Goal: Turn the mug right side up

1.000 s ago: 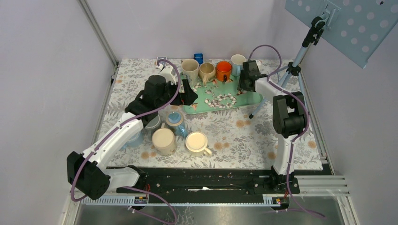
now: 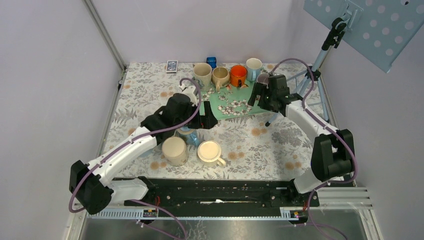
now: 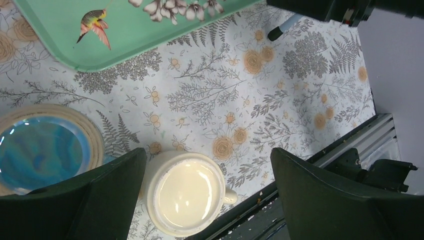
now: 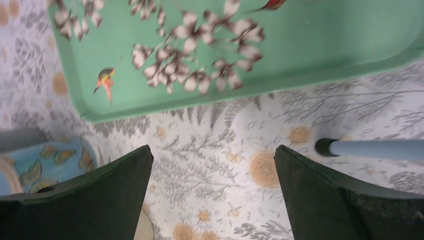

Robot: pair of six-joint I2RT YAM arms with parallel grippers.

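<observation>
My left gripper (image 2: pixel 204 116) stands open above the front-left group of upside-down mugs: a blue one (image 3: pixel 42 150), a cream one (image 2: pixel 174 149) and another cream one with its handle to the right (image 2: pixel 210 151). My right gripper (image 2: pixel 256 97) is open over the right part of the green tray (image 2: pixel 230 112), empty between its fingers in the right wrist view. Behind it a mug (image 2: pixel 262 78) is partly hidden. Along the tray's back stand several mugs, among them an orange mug (image 2: pixel 238 74) and a light blue mug (image 2: pixel 253 67).
A stand's light blue leg (image 4: pixel 375 150) reaches the table right of the tray. A card box (image 2: pixel 172 66) and a blue block (image 2: pixel 211 61) sit at the back. The front-right table is clear apart from that leg.
My right gripper has pulled back toward the front and raised off the mug at the tray's right. My left gripper has moved toward the front and right, over the front-left mugs.
</observation>
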